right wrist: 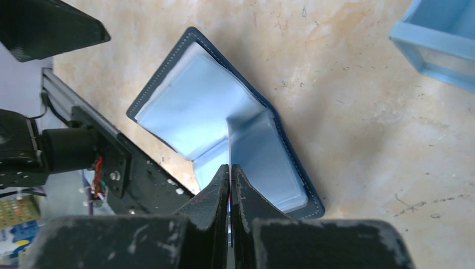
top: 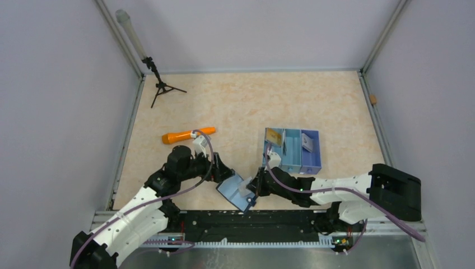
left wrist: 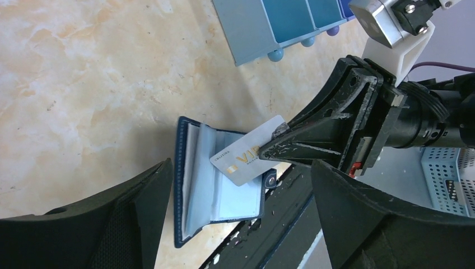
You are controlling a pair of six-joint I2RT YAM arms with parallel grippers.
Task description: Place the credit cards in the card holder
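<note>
The open card holder [top: 229, 189], with a dark blue cover and pale clear sleeves, lies near the table's front edge. My right gripper is shut on a silver VIP card [left wrist: 246, 154]. That card slants over the holder's sleeves in the left wrist view; in the right one it shows only as a thin edge. Whether its lower end is inside a sleeve I cannot tell. My left gripper stands open, its fingers framing the view of the holder, with none of it gripped. More cards, among them a gold card [top: 273, 137] and a white card [top: 307, 142], rest in the box.
Behind the right gripper stands the blue three-compartment box [top: 292, 168]. An orange microphone-shaped object [top: 178, 136] lies behind the left arm, and a black tripod [top: 161, 85] is at the back left. The table's back middle is free.
</note>
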